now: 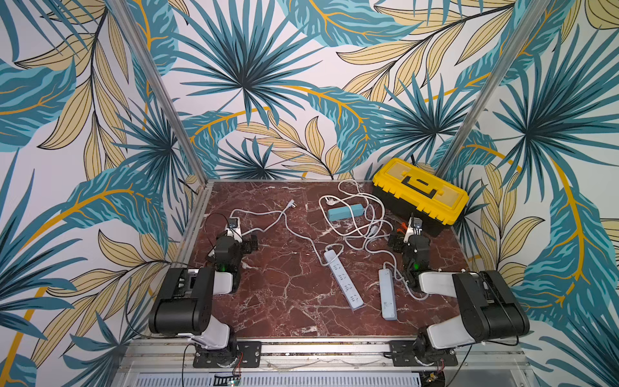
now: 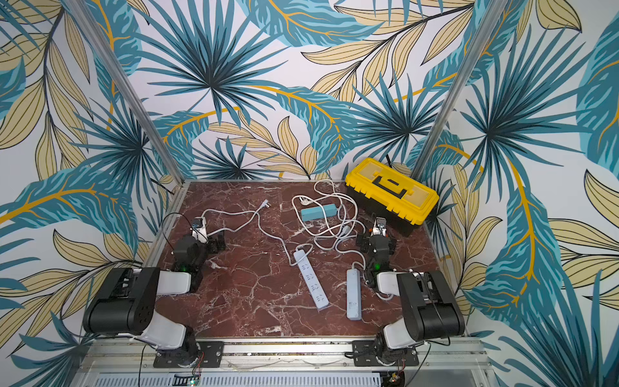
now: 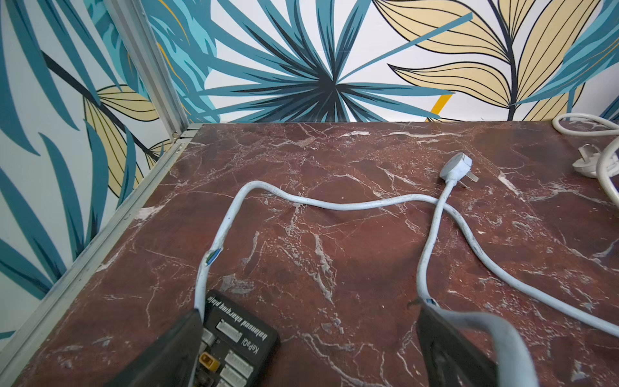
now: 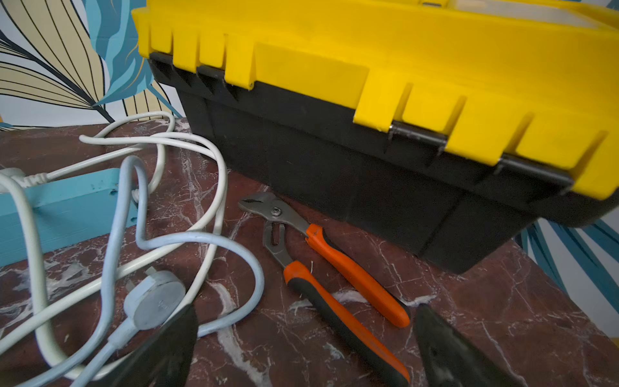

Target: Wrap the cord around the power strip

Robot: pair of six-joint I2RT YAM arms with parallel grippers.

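A long white power strip (image 1: 343, 280) lies slanted in the middle of the table. Its pale cord (image 1: 303, 235) runs back and left in loops to a plug (image 3: 456, 166). To its right rests a narrower white strip (image 1: 387, 294), its face showing little detail. Farther back, a teal power strip (image 1: 345, 212) sits among tangled white cord (image 1: 380, 209). My left gripper is open at the left of the table; pale cord passes close by both fingers, with none gripped. Near the toolbox, my right gripper stands open, holding nothing; a pale plug (image 4: 154, 298) lies close to its left finger.
A yellow and black toolbox (image 1: 420, 191) fills the back right corner. Orange-handled pliers (image 4: 348, 277) lie in front of it. A small black charging board (image 3: 238, 335) is by the left gripper. The table's front left is clear.
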